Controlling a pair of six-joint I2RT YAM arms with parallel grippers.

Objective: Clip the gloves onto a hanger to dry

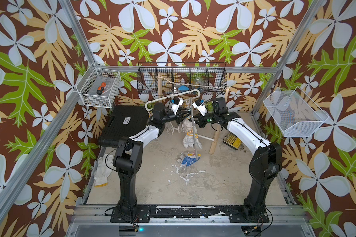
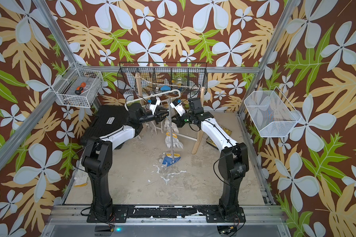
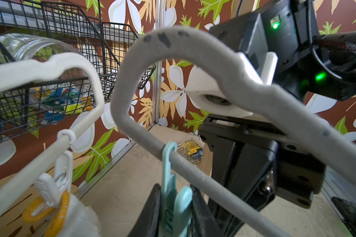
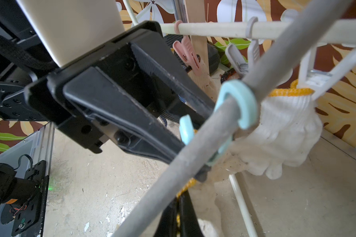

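A grey hanger rail (image 3: 154, 148) carries a light blue clip (image 4: 237, 98). My left gripper is shut on that clip in the left wrist view. Below the rail, my right gripper is shut at the orange-edged cuff of a glove (image 4: 205, 209); how much lies between its fingers is unclear. A white glove with orange cuff (image 4: 284, 134) hangs from white clips on a white rail (image 4: 217, 28) behind. A blue glove (image 1: 189, 160) lies on the floor, and another white glove (image 1: 102, 171) at the left edge.
A black case (image 1: 118, 126) lies left, a yellow boxed item (image 1: 231, 140) right. Wire baskets (image 1: 98, 88) hang at both sides, a black wire rack (image 1: 182, 69) at the back. The front floor has free room.
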